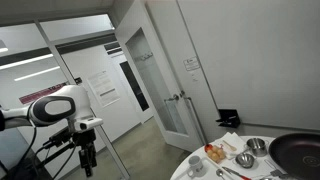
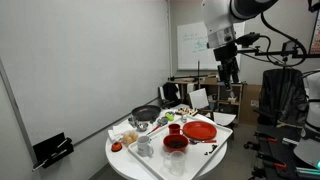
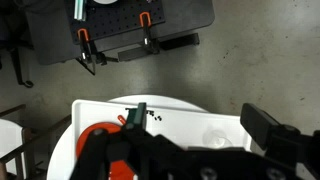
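Observation:
My gripper is open in the wrist view, its two dark fingers wide apart and nothing held between them. In exterior view 2 the gripper (image 2: pixel 228 76) hangs well above and to the right of the white table. A red plate (image 2: pixel 199 131) and a red bowl (image 2: pixel 180 146) rest there, with a clear cup (image 2: pixel 178 163) near the front. From the wrist, the red plate (image 3: pixel 92 142) shows at lower left, and a clear cup (image 3: pixel 214 138) stands on the white tray (image 3: pixel 170 117), partly behind the gripper.
A white mug (image 1: pixel 196 165), a black pan (image 1: pixel 298 152), a metal bowl (image 1: pixel 256 146) and a tomato (image 2: pixel 116 147) are also on the table. The robot's dark base plate (image 3: pixel 180 17) lies across the top of the wrist view. Bare floor (image 3: pixel 245 70) shows to the right.

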